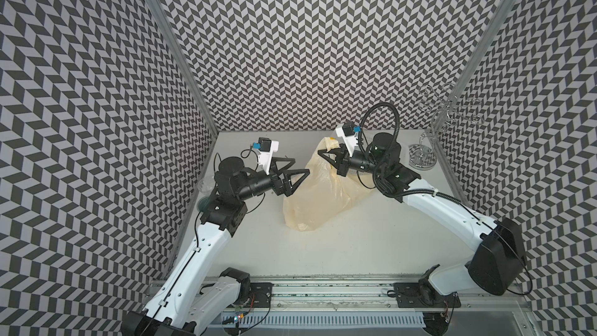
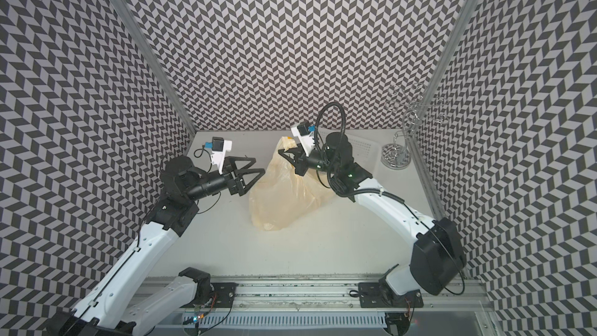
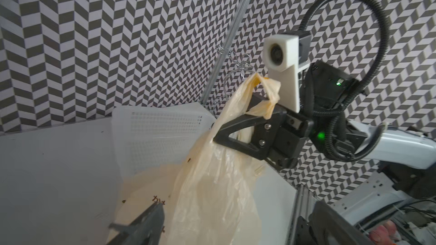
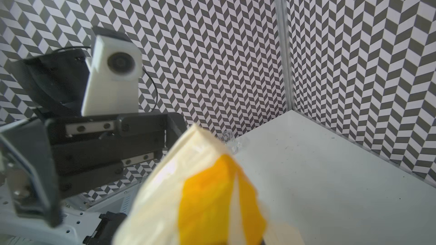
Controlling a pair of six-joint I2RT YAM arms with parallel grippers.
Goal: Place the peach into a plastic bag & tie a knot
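Observation:
The cream plastic bag (image 1: 323, 202) stands stretched upward from the middle of the table, its lower part spread on the surface. Near its top, my right gripper is shut on the plastic, with a gathered end sticking up past the fingers. Orange print shows on that bag end (image 4: 204, 199) in the right wrist view. To the left of the bag, my left gripper (image 1: 307, 171) is open and empty, its fingertips apart from the plastic. No peach can be made out; the bag's contents are hidden.
Behind the bag is a white perforated basket (image 3: 163, 131). At the back right corner stands a metal wire rack (image 1: 423, 155). A clear item and a dark green one (image 1: 203, 204) are partly hidden behind the left arm. The front table is clear.

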